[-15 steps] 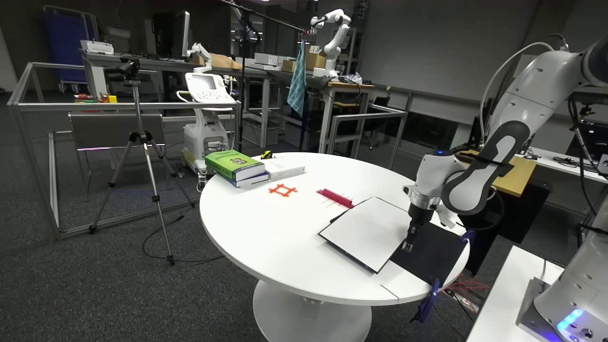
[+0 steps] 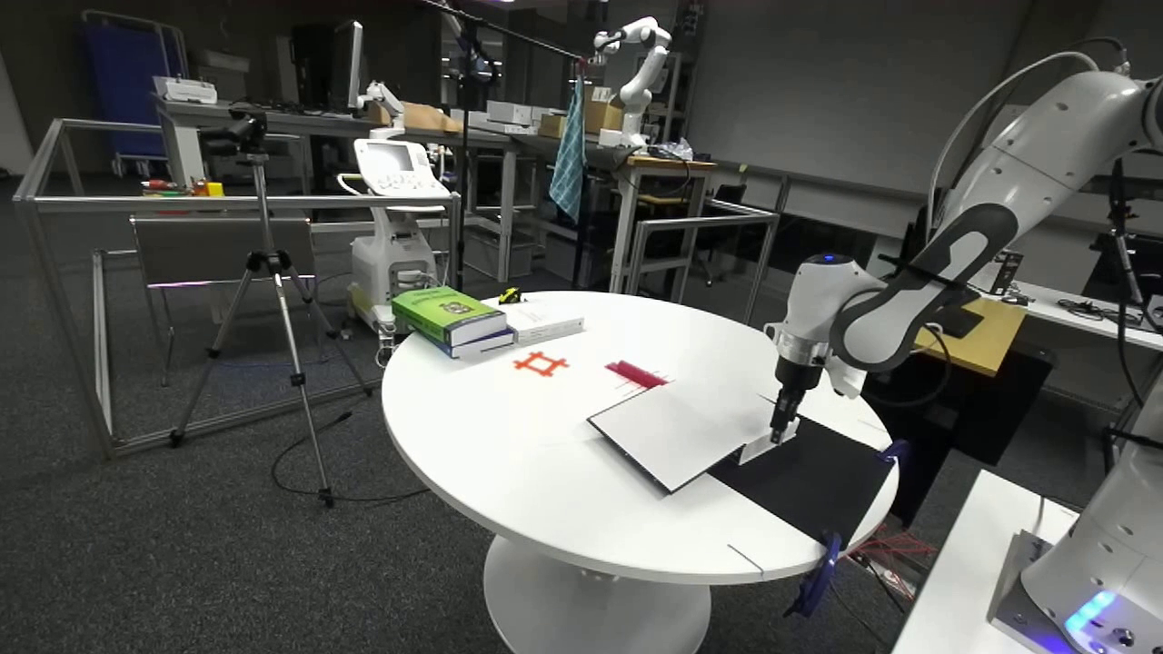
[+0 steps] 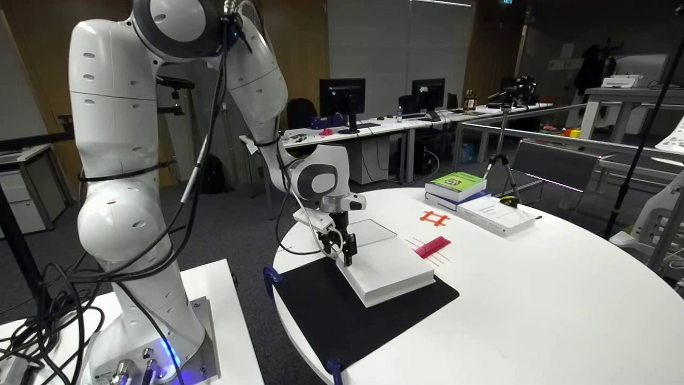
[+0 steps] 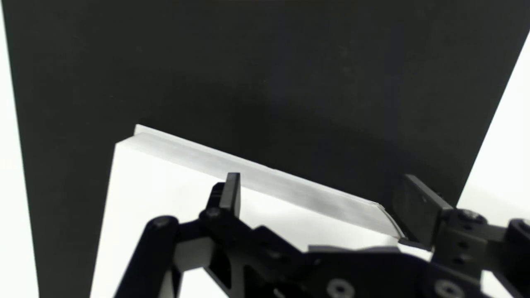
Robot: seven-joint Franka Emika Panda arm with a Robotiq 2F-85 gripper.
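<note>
A thick white book [image 3: 385, 263] lies flat, partly on the black mat [image 3: 320, 327], its far portion reaching beyond it. My gripper [image 3: 348, 250] points down at the book's edge on the robot's side. In the wrist view the gripper is open, its two fingers wide apart. The left finger [image 4: 230, 193] shows in front of the book's white face, and the right finger [image 4: 422, 208] is beside the book's corner. Part of the book [image 4: 164, 183] spans the gap. Whether either finger touches it, I cannot tell.
Green and blue books [image 2: 449, 316] and another white book [image 2: 545, 321] sit at the table's far side. An orange hash mark [image 2: 541, 364] and a red patch [image 2: 635, 375] are on the tabletop. Blue clamps [image 2: 818, 578] grip the table edge. Free white tabletop surrounds the mat's far side.
In exterior view 1, the white book has shifted left and away across the table and turned somewhat. My gripper has also moved slightly farther back, staying at the book's edge.
</note>
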